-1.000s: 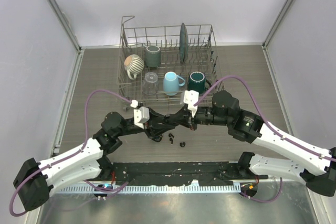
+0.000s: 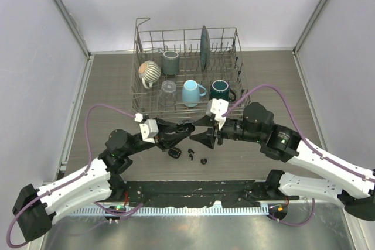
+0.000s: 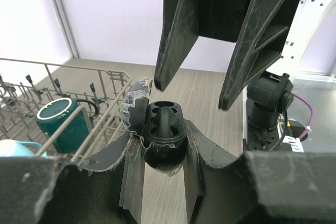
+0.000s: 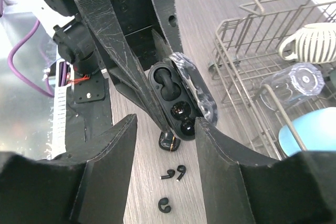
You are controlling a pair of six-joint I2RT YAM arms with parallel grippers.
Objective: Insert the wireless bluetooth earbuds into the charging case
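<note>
Held up in the air, the black charging case (image 4: 170,98) has its shiny lid (image 3: 135,100) standing open, and my left gripper (image 2: 181,130) is shut on it. A dark earbud shape sits in the slot at one end of the case, its stem sticking out in the left wrist view; whether it is fully seated cannot be told. Round dark cavities (image 4: 181,110) show at the other end. Facing the case from the right, my right gripper is open, nothing between its fingers, its tips just apart from the case.
On the table below lie a second small black case (image 4: 169,141) and loose earbuds (image 4: 181,171), with another black earbud (image 4: 164,205) farther off. Behind both arms stands a wire dish rack (image 2: 187,33) with cups. Bare table spreads to the right.
The right gripper has opened and backed off slightly to the right from the case. The left gripper, with the case, has shifted slightly left, widening the gap between the wrists.
</note>
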